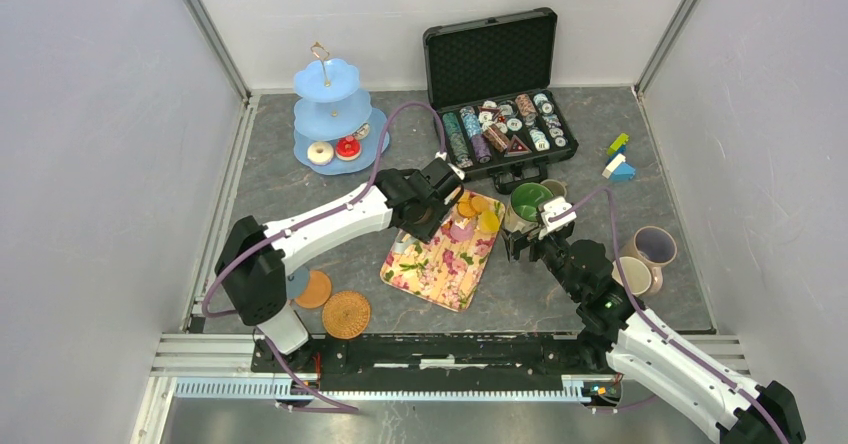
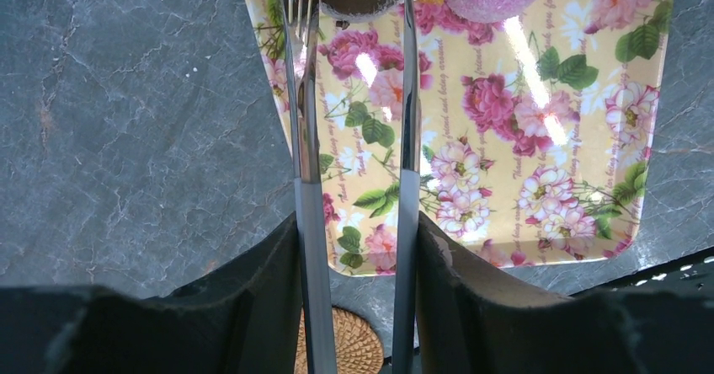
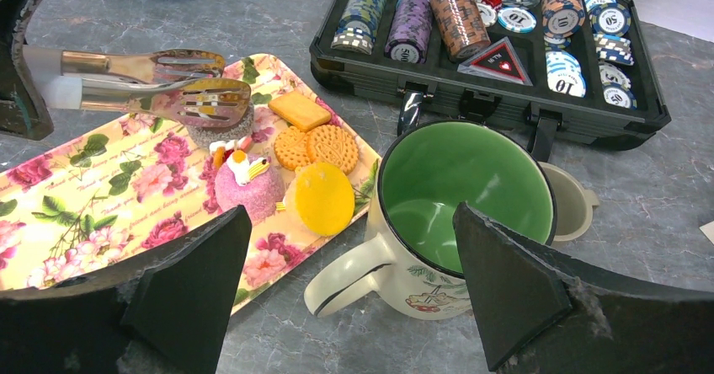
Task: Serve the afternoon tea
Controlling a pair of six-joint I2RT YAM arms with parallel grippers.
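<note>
My left gripper is shut on the metal tongs [image 2: 409, 138], one arm of them along each finger. Their fork-like ends stand on either side of a chocolate cake [image 2: 362, 2]; whether they press on it I cannot tell. In the right wrist view the cake shows beneath the tines, on the floral tray [image 3: 109, 180]. Beside it are a pink cake [image 3: 250, 190], round biscuits [image 3: 333, 148], an oblong biscuit [image 3: 299, 111] and a yellow round sweet [image 3: 324, 199]. My right gripper is open near the green-lined mug [image 3: 463, 180], nothing gripped.
At the back left is a blue tiered stand [image 1: 330, 124] with doughnuts on its lowest tier. An open poker case [image 1: 500, 129] stands behind the mug. Pink mugs [image 1: 655, 247] are at the right, woven coasters [image 1: 346, 314] at front left. Grey table between is free.
</note>
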